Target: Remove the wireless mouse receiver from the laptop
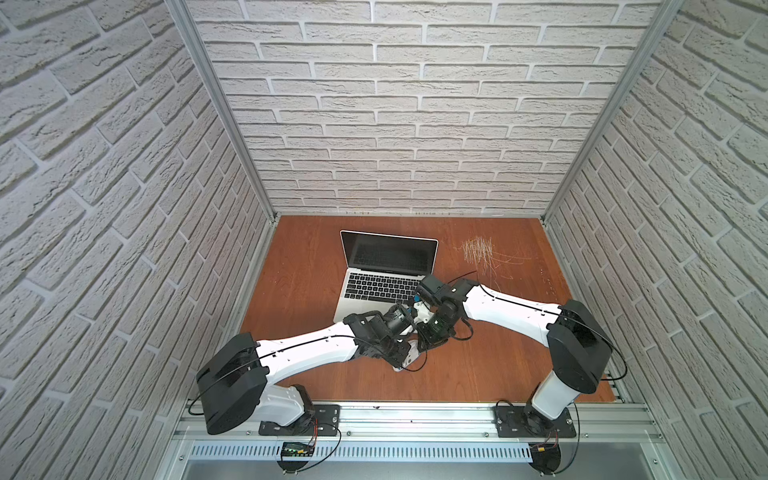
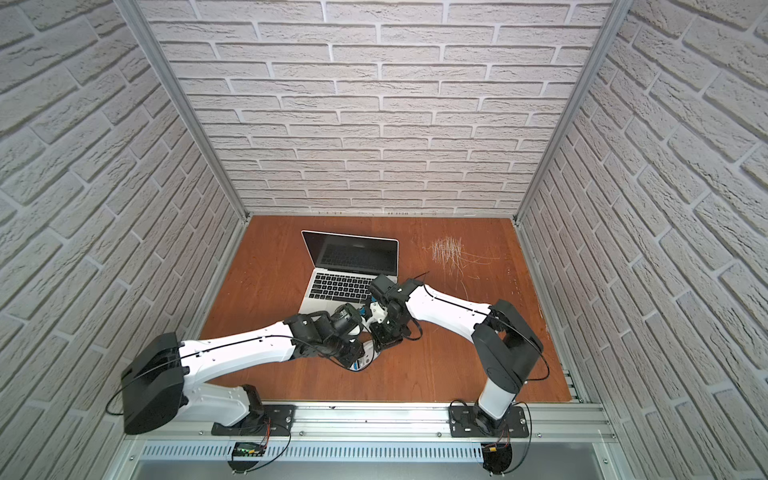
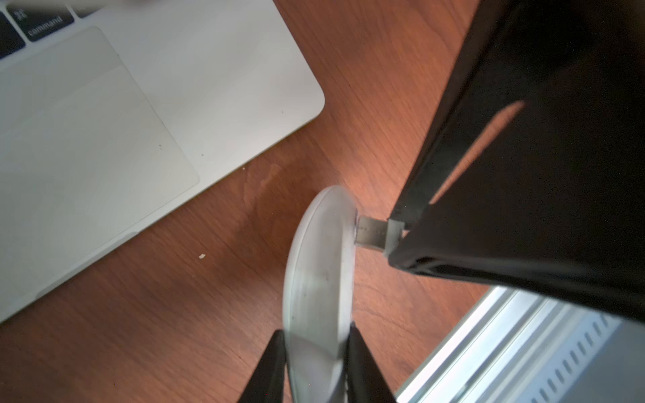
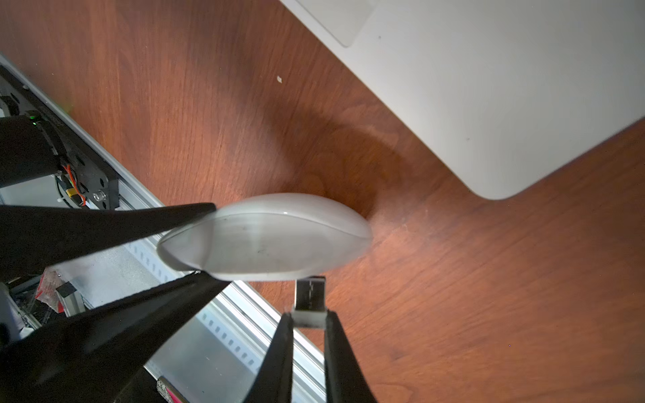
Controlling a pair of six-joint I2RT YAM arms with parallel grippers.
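The white mouse is pinched on edge by my left gripper, its fingers shut on the two faces. A small receiver, metal plug with a pale end, sits at the mouse's underside, the plug's tip at the mouse. My right gripper is shut on the receiver's pale end. Whether the plug is partly inside the mouse cannot be told. The silver laptop stands open behind both grippers, apart from the mouse and receiver.
The laptop's front corner lies close by the held mouse. Bare wooden table extends to the right. Thin scratches or strands mark the back right. A metal rail borders the front.
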